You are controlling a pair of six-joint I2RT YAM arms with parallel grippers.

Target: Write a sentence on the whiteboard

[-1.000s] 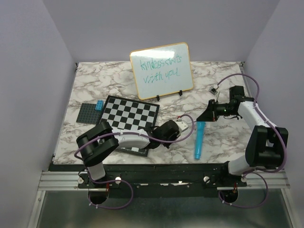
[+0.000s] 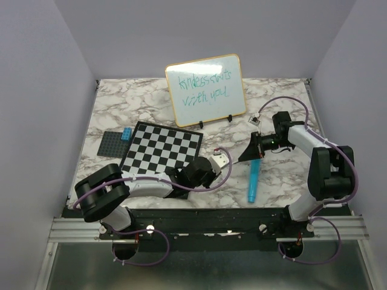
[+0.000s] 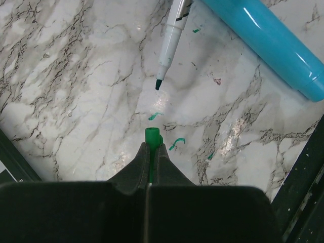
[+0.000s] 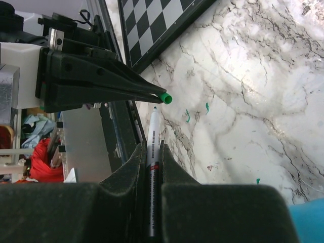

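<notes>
The whiteboard (image 2: pixel 205 90) stands at the back with green handwriting reading roughly "kindess starts with you". My right gripper (image 2: pixel 254 150) is shut on a white marker (image 4: pixel 152 197), its dark green tip bare; the marker (image 3: pixel 170 45) points toward my left gripper. The left one is shut with a green cap between its fingertips, also visible in the right wrist view (image 4: pixel 166 97). Marker tip and cap are a short gap apart, above the marble table.
A checkered board (image 2: pixel 161 142) lies left of centre, with a dark grid pad (image 2: pixel 112 145) and blue block (image 2: pixel 126 133) beside it. A long blue case (image 2: pixel 253 184) lies below my right gripper. Small green marks dot the table. The back right is clear.
Both arms have moved leftward, the right one further since a second ago, carrying the marker; the left has also drawn slightly back from the table's centre.
</notes>
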